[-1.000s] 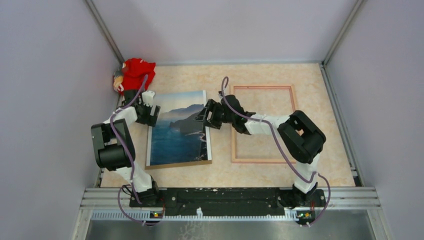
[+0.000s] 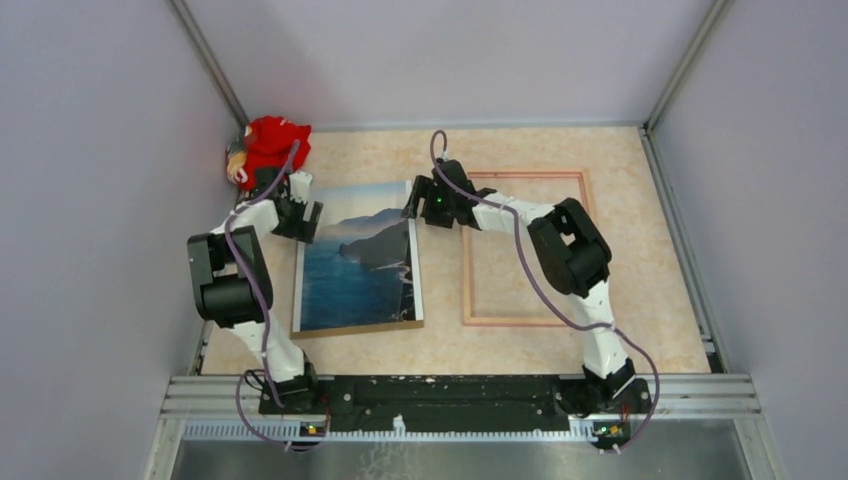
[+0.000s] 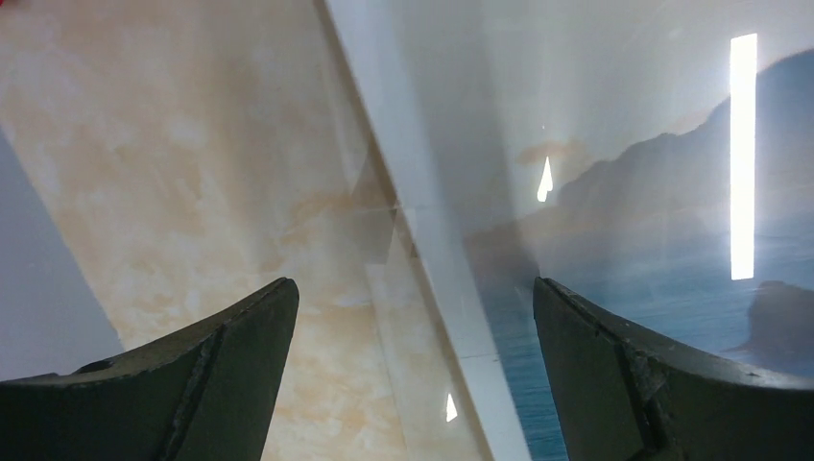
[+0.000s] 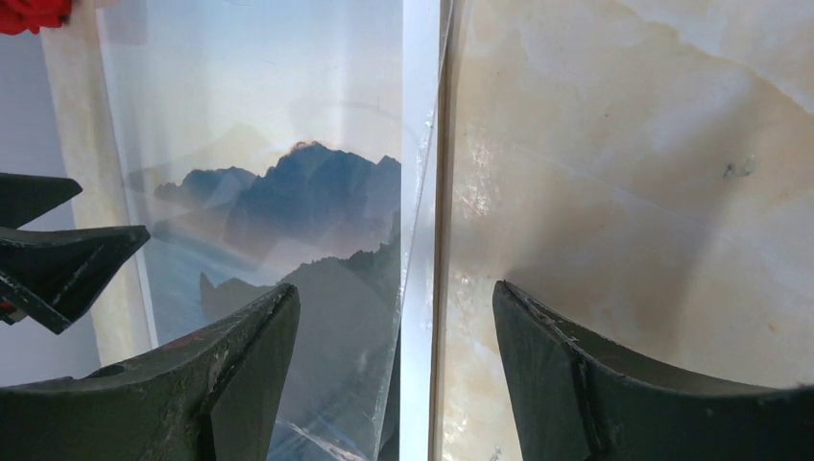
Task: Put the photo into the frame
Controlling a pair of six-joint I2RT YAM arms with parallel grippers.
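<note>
The photo [image 2: 350, 280], a seascape with cliffs and white edges, lies on a flat board on the left of the table, with clear film visible over it in the wrist views. My left gripper [image 2: 308, 222] stands open at its upper-left edge; in the left wrist view its fingers straddle that edge. My right gripper [image 2: 418, 200] is open at the upper-right edge, fingers either side of the white border [image 4: 418, 240]. Neither holds anything. The empty light-wood frame [image 2: 467, 290] lies on the right, partly under my right arm.
A red cloth [image 2: 275, 140] with another object sits in the back-left corner, close to my left gripper. Walls border the table on the sides and back. The table strip [image 2: 440, 340] between photo and frame is clear.
My right gripper has moved toward the back along the photo's edge.
</note>
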